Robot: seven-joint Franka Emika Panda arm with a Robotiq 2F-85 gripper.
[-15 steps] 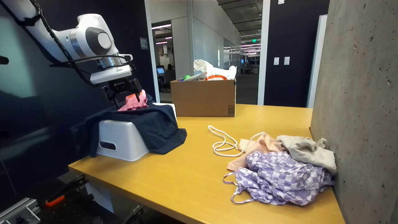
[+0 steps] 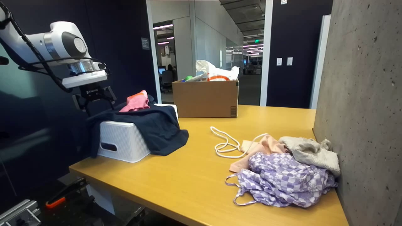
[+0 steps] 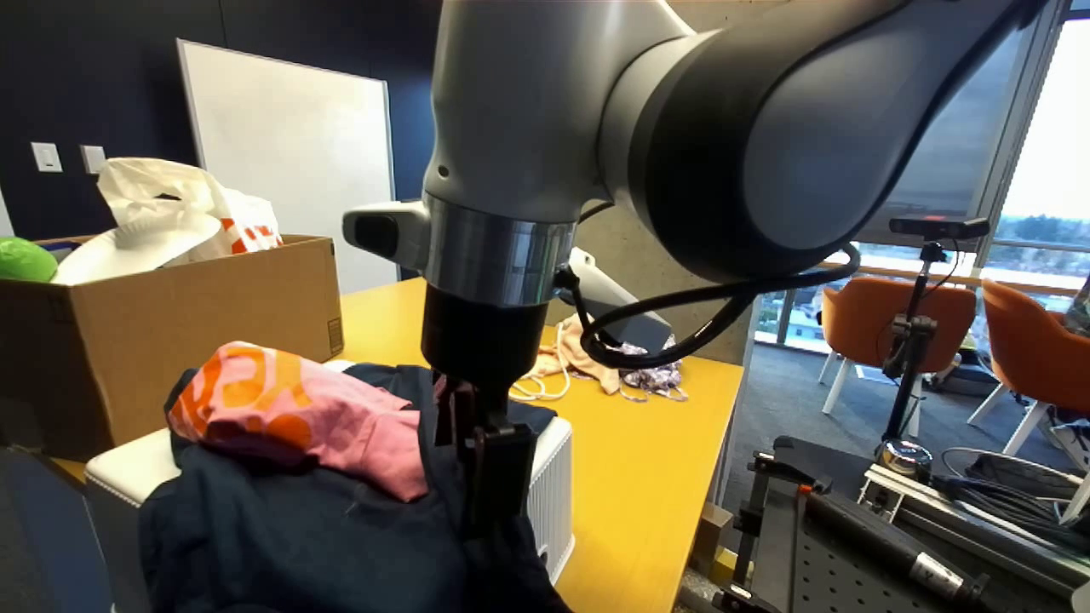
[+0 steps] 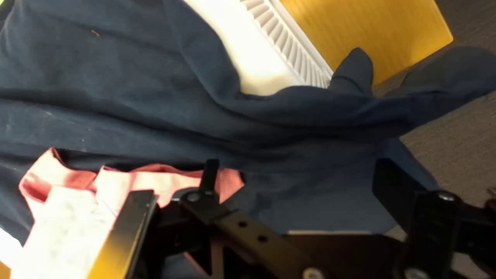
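A navy cloth [image 2: 160,130] lies draped over an upturned white bin [image 2: 124,139], with part of it hanging past the table edge. Bunched on top is a pink and orange cloth [image 3: 296,409]. My gripper [image 2: 100,109] is at the left end of the bin in exterior view 1, beside the pink cloth. Its fingers [image 4: 211,179] stand wide apart in the wrist view, the left one overlapping the pink cloth's edge and the right one over navy fabric. Nothing is clamped between them. In exterior view 2 the dark fingers partly blend into the navy cloth.
A cardboard box [image 2: 205,98] filled with bags stands behind the bin. On the right, a purple checked garment [image 2: 286,179], a peach cloth [image 2: 269,145], a grey knit [image 2: 311,152] and a white cord [image 2: 226,145] lie by the concrete wall [image 2: 361,113]. The table's middle is bare.
In exterior view 1 my arm has moved left and slightly down, away from above the pink cloth. The navy cloth's left end, earlier spread outward, now hangs closer to the bin.
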